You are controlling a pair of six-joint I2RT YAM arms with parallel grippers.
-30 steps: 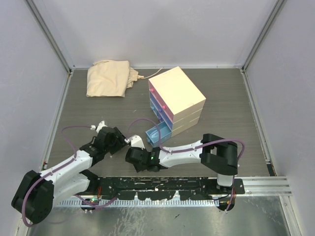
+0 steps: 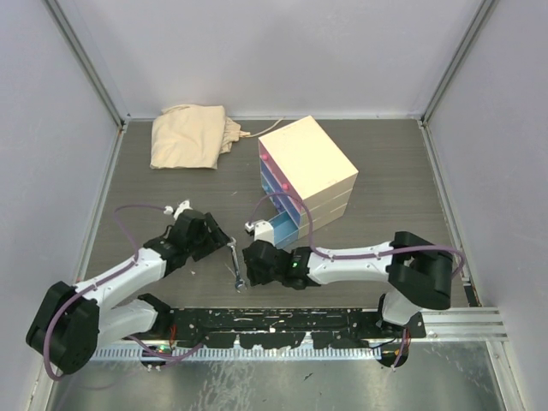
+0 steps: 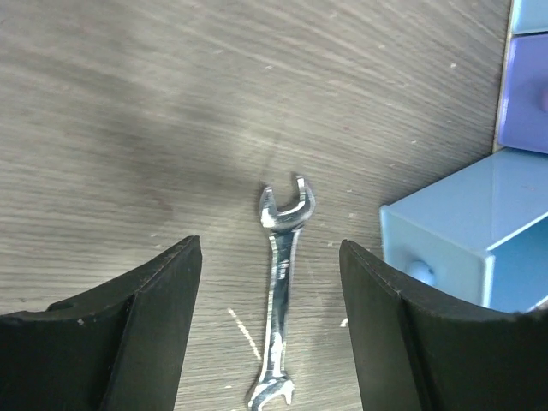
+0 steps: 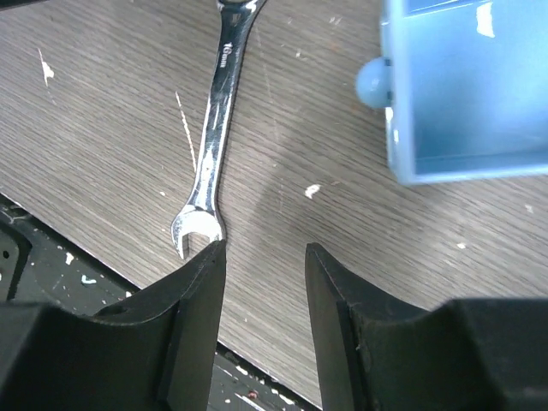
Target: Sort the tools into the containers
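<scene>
A silver open-ended wrench lies on the grey table, beside the pulled-out light blue drawer; in the right wrist view it (image 4: 217,120) runs vertically left of the drawer (image 4: 471,103). My left gripper (image 2: 219,233) stands open near the wrench's far end, the wrench between and beyond its fingers in the left wrist view, not held. My right gripper (image 2: 261,270) is right of the wrench; in the right wrist view its fingers are apart, with nothing between them, near the wrench's lower end.
A stacked box cabinet (image 2: 308,163) with coloured drawer fronts stands at the back right. A cream cloth bag (image 2: 188,135) lies at the back left. The table's front edge and dark rail (image 4: 34,265) lie close to the right gripper. The right side of the table is clear.
My right arm has moved to the right, uncovering the wrench. My left arm has shifted slightly right and up.
</scene>
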